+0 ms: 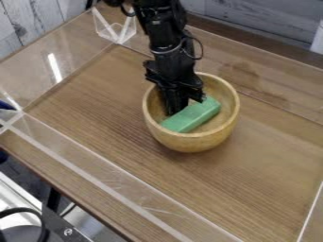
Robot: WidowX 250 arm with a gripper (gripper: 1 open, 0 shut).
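A yellow-tan bowl (202, 142) sits on the wooden table in the middle of the camera view, with a green oblong block (191, 115) lying inside it. My black gripper (186, 100) reaches from the top down into the bowl, at the upper left end of the block. Its fingertips are dark and partly hidden, so whether it touches the block is unclear.
Bare wooden tabletop (89, 142) surrounds the bowl on all sides. A clear plastic object (116, 26) stands at the upper left edge. Cables lie at the lower left, off the table.
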